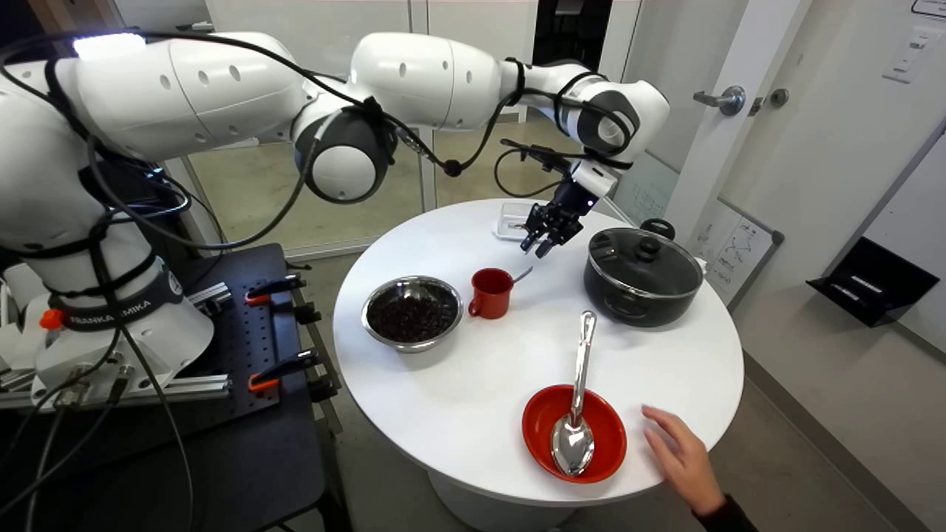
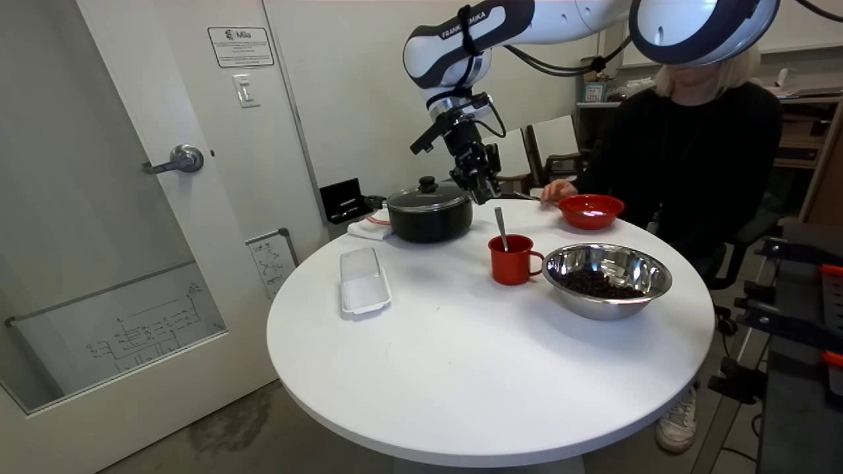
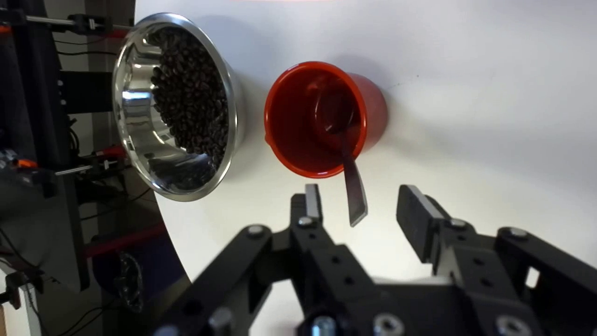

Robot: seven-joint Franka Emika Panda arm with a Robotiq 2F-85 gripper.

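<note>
My gripper is partly open above the table, its two fingers apart with bare table showing between them. A metal spoon [image 3: 353, 193] leans inside the red mug [image 3: 376, 109], its bowl down in the mug and its handle sticking out over the rim toward my fingers. In the wrist view the handle's end appears between the fingers, touching neither of them. The mug stands upright on the white table, beside a steel bowl [image 2: 604, 307] of dark beans. In exterior view 1 my gripper [image 1: 537, 249] is up and to the right of the mug [image 1: 490, 295].
A black lidded pot [image 1: 643, 284] stands close to my gripper. A clear container [image 2: 365, 288] sits at the table's edge. A large spoon [image 1: 581, 381] rests in a red bowl [image 1: 536, 425], near a person's hand [image 1: 687, 461]. Much of the table [image 2: 442, 371] is clear.
</note>
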